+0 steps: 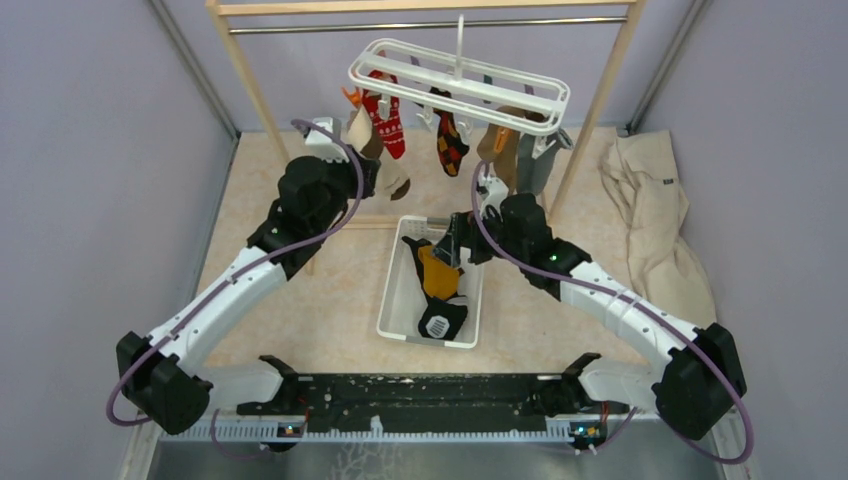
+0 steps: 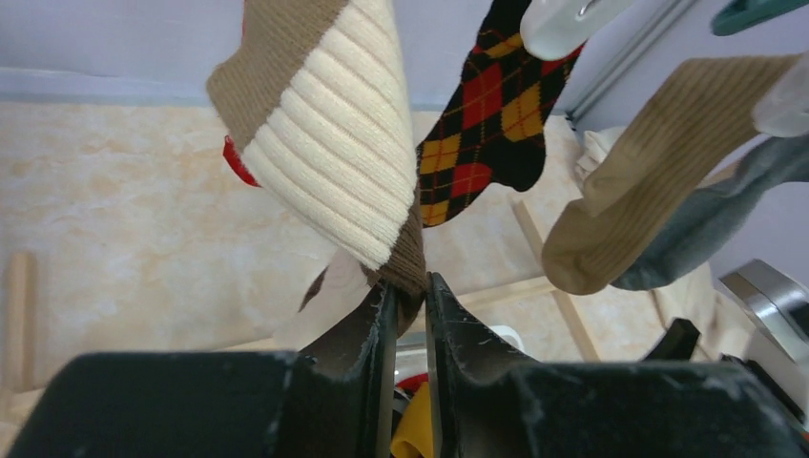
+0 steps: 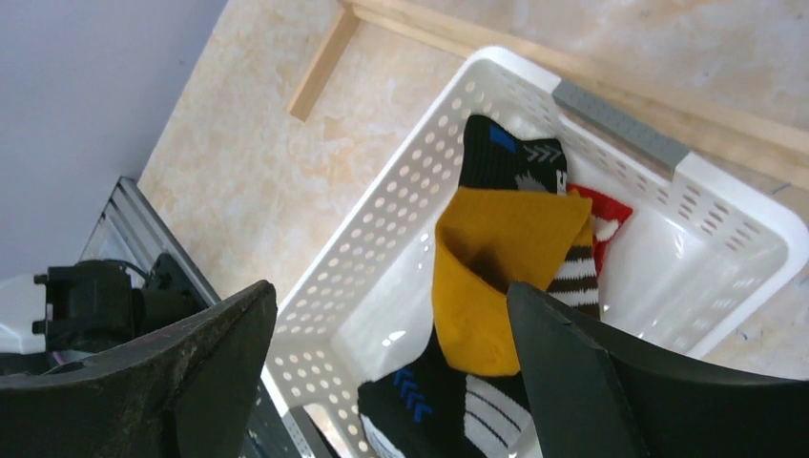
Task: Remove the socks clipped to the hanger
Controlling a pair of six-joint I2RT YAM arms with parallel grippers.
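Note:
My left gripper is shut on the brown band midway down a cream-and-brown sock (image 2: 334,124), which hangs at the hanger's left end. The white hanger (image 1: 460,85) also bears a red patterned sock (image 1: 387,125), a red-yellow-black argyle sock (image 2: 491,114), a tan sock (image 2: 658,162) and a grey sock (image 2: 711,215). The sock's pale foot with a brown patch (image 1: 395,180) shows lower, just right of the left gripper. My right gripper is open over the basket, nothing between its fingers.
The white basket (image 3: 353,243) stands below, with a mustard sock (image 3: 487,267) and several dark socks inside. The wooden rack (image 1: 245,85) frames the hanger. Beige cloth (image 1: 645,200) lies at the right; the floor left of the basket is clear.

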